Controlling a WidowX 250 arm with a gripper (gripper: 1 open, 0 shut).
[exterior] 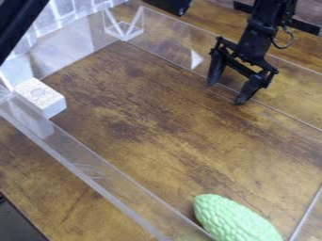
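Note:
My black gripper (234, 83) hangs at the upper right, low over the wooden floor beside a clear plastic wall, its fingers spread apart and open. I see nothing clearly between them, though the dark shapes overlap. A white block (40, 98) with a faint printed mark lies at the left by the clear side wall. A bumpy pale green object (235, 218) lies at the bottom right, far from the gripper.
Clear walls (101, 171) border the wooden floor (151, 122) on the left, back and right. The middle of the floor is bare. A dark shape fills the top left corner.

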